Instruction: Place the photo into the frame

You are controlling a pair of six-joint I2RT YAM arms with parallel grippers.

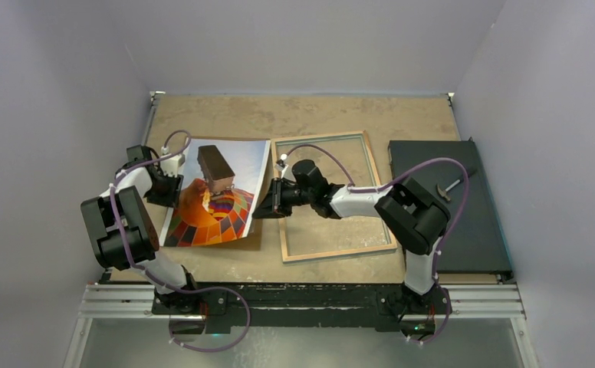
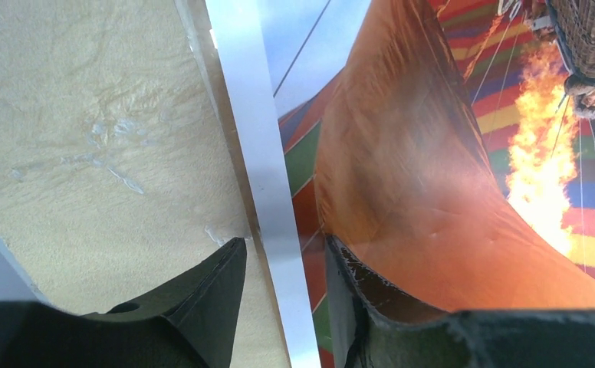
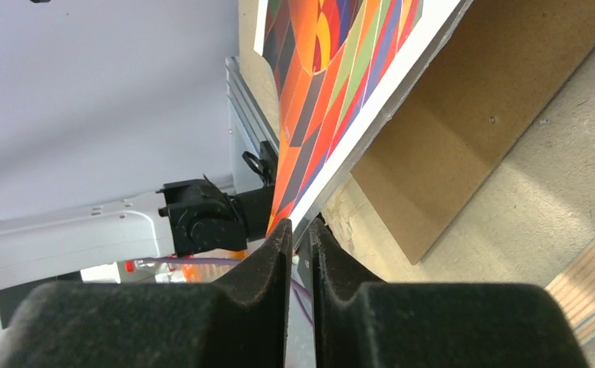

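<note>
The balloon photo [image 1: 206, 215] lies on a brown backing board [image 3: 471, 115] at the left, its right edge raised and bowed off the board. My right gripper [image 1: 270, 207] is shut at that white edge; whether the edge is between its fingertips I cannot tell clearly. My left gripper [image 1: 173, 192] is open over the photo's left white border [image 2: 275, 215], one finger either side. The empty wooden frame [image 1: 367, 149] lies in the middle-right, partly under my right arm.
A dark mat or board [image 1: 455, 230] with a hammer [image 1: 454, 184] fills the right side. Grey walls stand around the table. The table is bare along the back.
</note>
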